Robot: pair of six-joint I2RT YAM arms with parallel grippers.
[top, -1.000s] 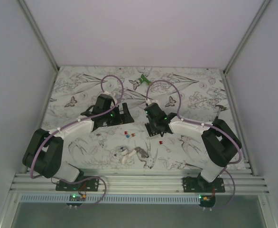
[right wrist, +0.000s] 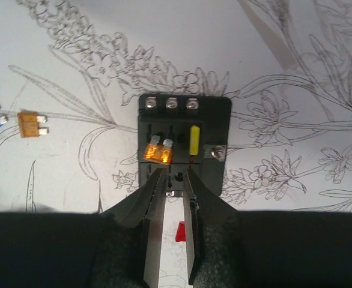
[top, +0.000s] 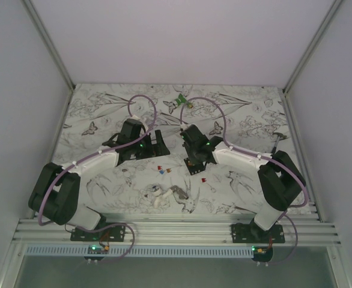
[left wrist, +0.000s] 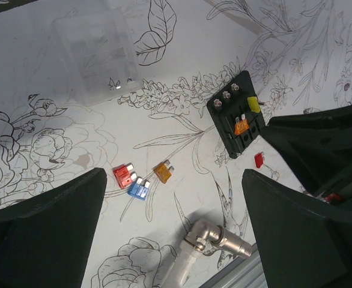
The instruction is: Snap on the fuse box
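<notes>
The black fuse box (right wrist: pixel 215 120) lies on the patterned mat, holding an orange fuse (right wrist: pixel 158 153) and a yellow one (right wrist: pixel 194 140); the orange one looks tilted in the right wrist view. My right gripper hangs over the lower part of the box, its fingers close together with a narrow gap and nothing visible between them. My left gripper (top: pixel 156 144) stands open to the left of the box, above the mat, with nothing between its fingers.
Loose red (left wrist: pixel 123 176), blue (left wrist: pixel 137 189) and orange (left wrist: pixel 163 173) fuses lie left of the box, a red one (right wrist: pixel 181 232) below it. A clear case (left wrist: pixel 98 54) and a metal jointed piece (left wrist: pixel 230 240) lie nearby. A green object (top: pixel 182 101) is at the back.
My right gripper has moved slightly toward the back and left, uncovering more of the fuse box in the top view. The left arm has not moved.
</notes>
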